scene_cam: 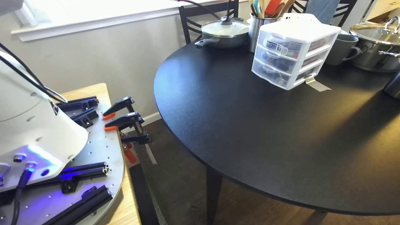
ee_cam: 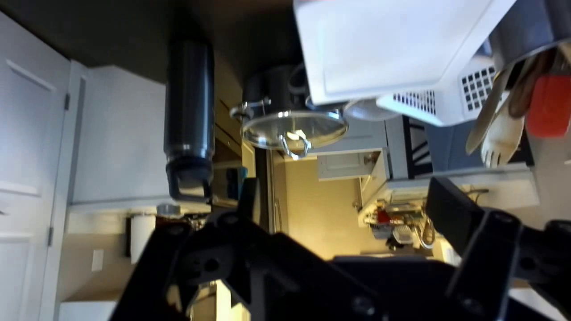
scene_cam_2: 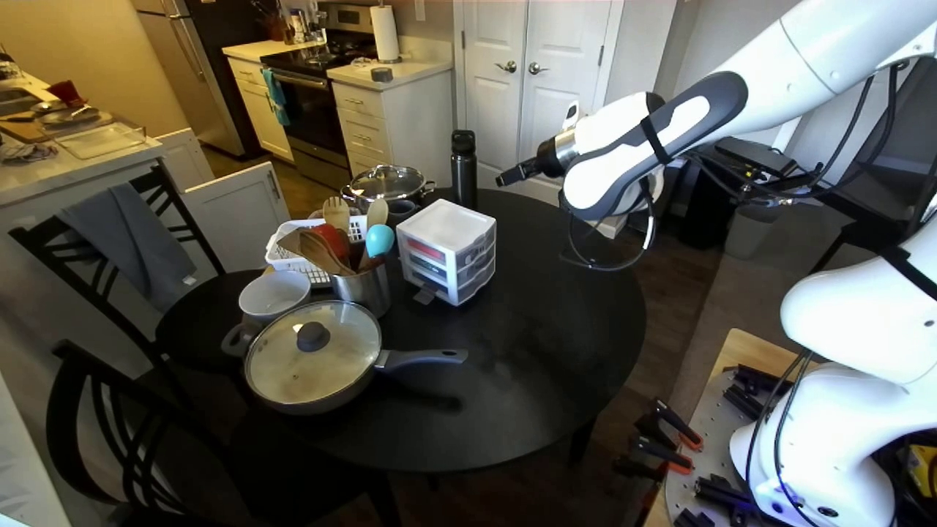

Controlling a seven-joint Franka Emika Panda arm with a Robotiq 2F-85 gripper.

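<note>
In the wrist view my gripper is open, its two dark fingers wide apart with nothing between them. The second exterior view shows the gripper [scene_cam_2: 514,176] held out above the table's far right part, apart from everything on it. A white drawer unit with clear drawers [scene_cam_2: 446,255] stands upright on the black round table [scene_cam_2: 527,369]; its drawers look shut, and a strip of tape [scene_cam: 317,84] lies at its base. Behind it are a dark bottle [scene_cam_2: 463,171] and a steel pot with a glass lid [scene_cam_2: 386,184].
A lidded pan [scene_cam_2: 312,356] sits at one side of the table, its handle pointing inward. Beside it are a white bowl [scene_cam_2: 274,294], a steel utensil holder [scene_cam_2: 364,290] and a white basket [scene_cam_2: 290,255]. A grey mug [scene_cam: 341,48] stands near the pot. Much of the tabletop is bare.
</note>
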